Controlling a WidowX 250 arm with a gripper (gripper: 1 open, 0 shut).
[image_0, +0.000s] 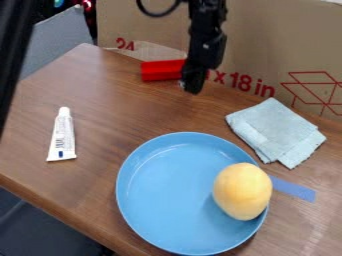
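My black gripper hangs over the back of the wooden table, just right of a red object lying against the cardboard; it looks shut, with nothing visible between its fingers. A white tube lies at the left. A blue plate at the front holds a round pale yellow item on its right side. A folded light blue cloth lies at the right.
A cardboard wall stands along the back. A strip of blue tape is on the table beside the plate. The middle of the table between tube and cloth is clear.
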